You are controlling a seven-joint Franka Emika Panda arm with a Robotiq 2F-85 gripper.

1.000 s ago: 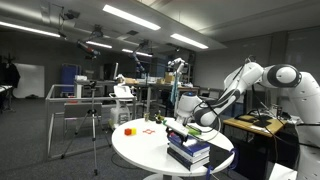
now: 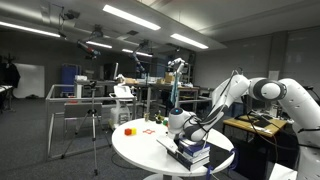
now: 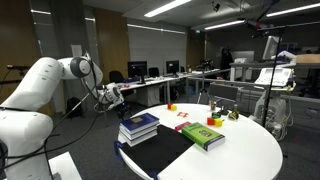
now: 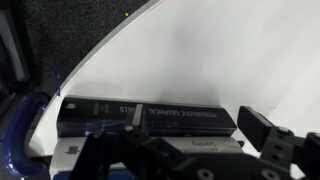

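A stack of books (image 3: 138, 130) lies near the edge of the white round table; the topmost shown in the wrist view is a black book (image 4: 180, 119) with lettering on its spine. Beneath it a white book (image 4: 70, 152) shows at the left. My gripper (image 2: 178, 138) is low, at the stack. In the wrist view its dark fingers (image 4: 262, 128) stand apart, in front of the book spines. Nothing clearly shows clamped between them, and where they touch the books is hidden.
A green book (image 3: 202, 137) rests on the table to the right of the stack in exterior view 2. Red and yellow items (image 2: 130, 131) sit farther off on the table (image 2: 140, 155). Much of the white tabletop is bare. A tripod (image 2: 94, 120) stands beyond it.
In exterior view 1 the arm has come down and shifted left, bringing the gripper lower at the book stack. The other table items have stayed in place.
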